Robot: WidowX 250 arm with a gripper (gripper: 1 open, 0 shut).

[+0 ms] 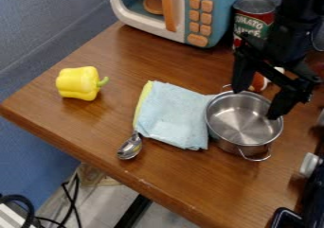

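My black gripper (pixel 272 83) hangs over the back right of a steel pot (pixel 243 128), its fingers spread apart with nothing visible between them. An orange-red object behind the gripper, near the pot's rim, is mostly hidden. A folded pale blue cloth (pixel 173 118) with a yellow edge lies left of the pot. A metal spoon (pixel 129 149) lies at the cloth's lower left, and a yellow pepper (pixel 79 82) sits on the left of the wooden table.
A toy microwave (pixel 177 9) and a tomato can (pixel 253 17) stand at the back. The table (pixel 133 52) is clear between pepper and microwave. Its front left edge borders a drop with cables below.
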